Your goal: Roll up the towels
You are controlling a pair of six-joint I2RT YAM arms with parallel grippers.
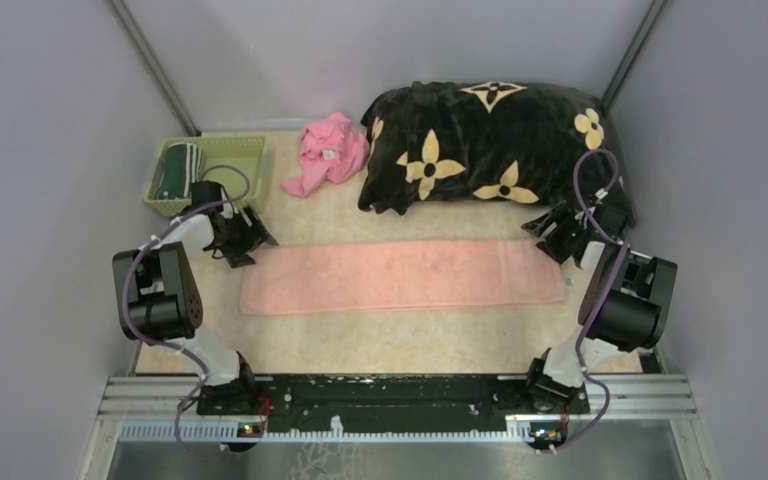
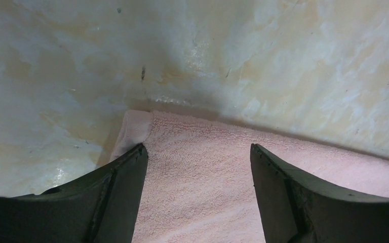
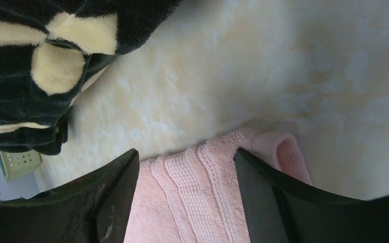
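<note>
A light pink towel [image 1: 400, 275] lies spread in a long flat strip across the table. My left gripper [image 1: 260, 250] is at its far left corner; in the left wrist view the open fingers [image 2: 106, 202] straddle that corner, which has a small fold along its edge. My right gripper [image 1: 538, 240] is over the far right corner, open, with the curled corner [image 3: 278, 147] beside its right finger in the right wrist view.
Behind lie a green basket [image 1: 240, 150] holding folded dark cloth, a crumpled pink cloth [image 1: 330, 150], and a large black flowered cushion [image 1: 470, 150] near the right gripper. The table [image 1: 390, 345] is bare along the front.
</note>
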